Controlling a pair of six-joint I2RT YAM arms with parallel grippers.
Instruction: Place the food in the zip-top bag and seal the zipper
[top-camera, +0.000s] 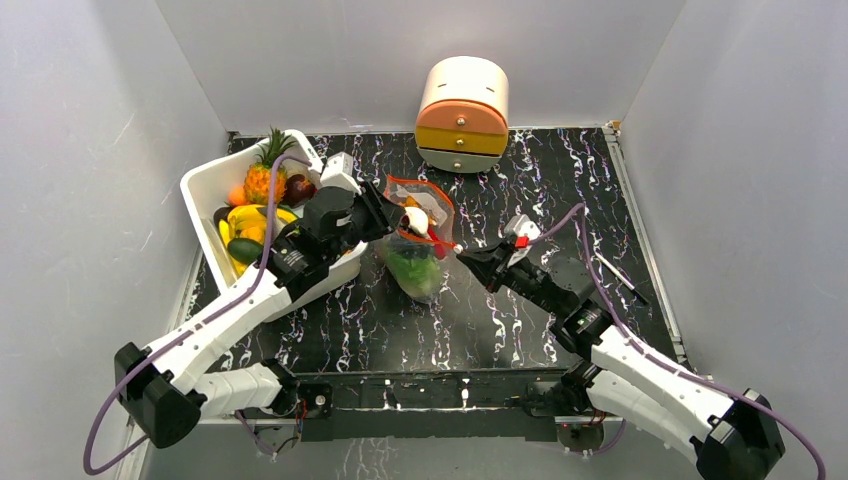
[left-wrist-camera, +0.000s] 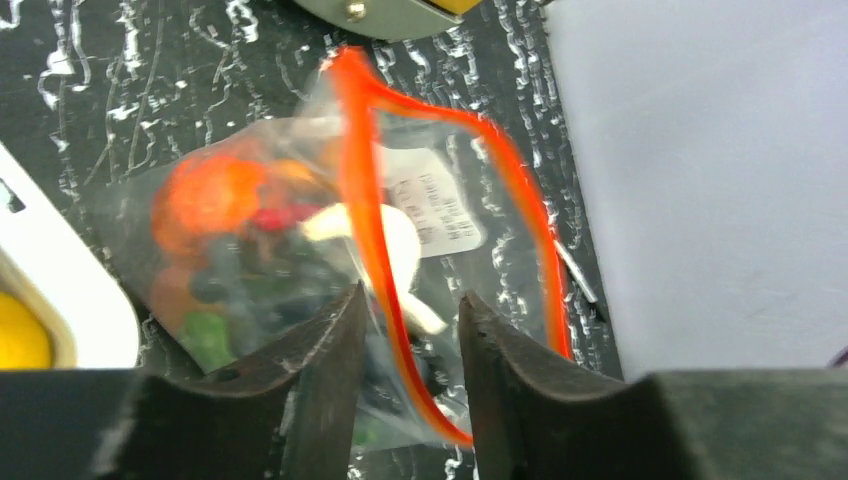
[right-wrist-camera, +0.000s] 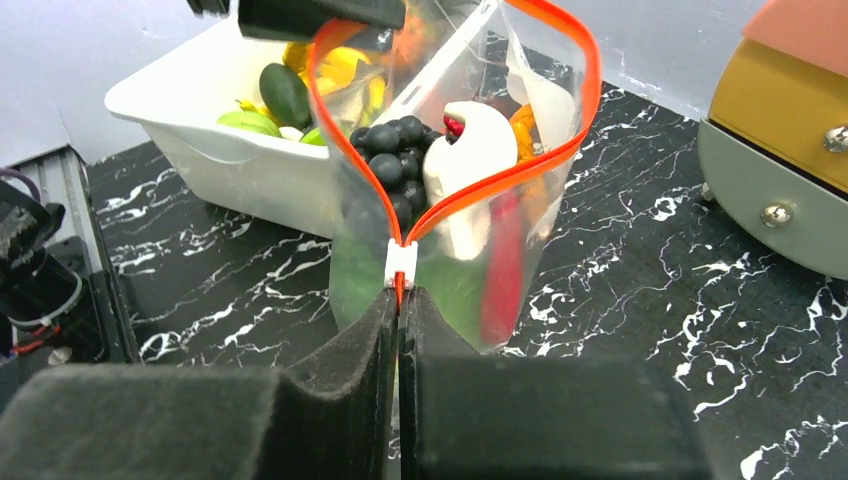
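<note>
The clear zip bag (top-camera: 418, 270) with orange zipper stands at the table's middle, holding dark grapes (right-wrist-camera: 390, 165), a white piece (right-wrist-camera: 465, 170), a red item (right-wrist-camera: 502, 270) and greens. My right gripper is shut on the zipper end, just by the white slider (right-wrist-camera: 400, 262). My left gripper hovers at the bag's opening from the left, fingers apart, with the orange zipper rim seen between or just beyond them. The mouth gapes in a loop.
A white basket (top-camera: 205, 240) of fruit and vegetables stands at the left. A small drawer unit (top-camera: 461, 100) is at the back. A pen (top-camera: 620, 276) lies at the right; the front of the table is clear.
</note>
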